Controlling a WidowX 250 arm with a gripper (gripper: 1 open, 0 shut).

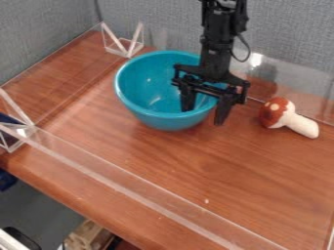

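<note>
My black gripper (pixel 204 104) hangs over the teal bowl (pixel 141 98), one finger inside it and the other just outside its right side, near the rim. Whether anything is between the fingers is hard to tell. A toy mushroom (pixel 288 117) with a red spotted cap and white stem lies on the wooden table (pixel 209 186) to the right of the bowl.
Clear plastic edging runs along the left and back of the table, with white brackets (pixel 123 44) at the corners. The front and right of the tabletop are mostly clear. Grey padded walls stand behind.
</note>
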